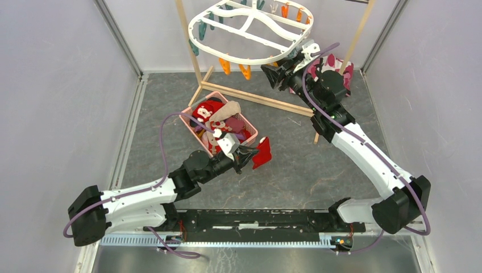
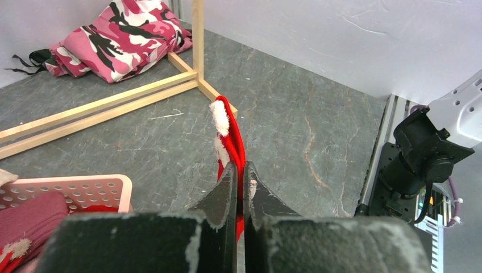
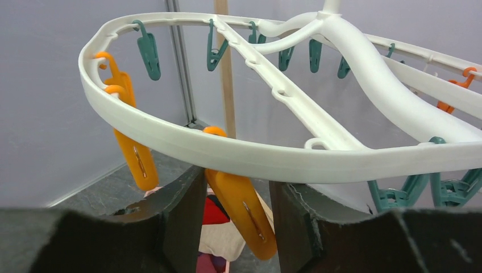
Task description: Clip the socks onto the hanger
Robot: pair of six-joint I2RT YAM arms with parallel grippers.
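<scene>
A red sock with white patches [image 2: 234, 136] stands upright between the fingertips of my left gripper, which is shut on it. In the top view this sock [image 1: 262, 153] is held over the floor, right of the basket. The white oval hanger [image 1: 250, 34] is at the top, with orange and green clips around its rim. My right gripper is just under the hanger's near rim, part open. Between its fingers hangs an orange clip [image 3: 243, 210], with gaps showing on both sides. Another orange clip [image 3: 136, 159] hangs to the left.
A pink basket [image 1: 190, 120] full of socks sits on the floor behind the left gripper. The hanger's wooden stand [image 1: 256, 98] crosses the floor farther back, with a pink camouflage bag [image 1: 337, 65] at the back right. Open floor lies front and right.
</scene>
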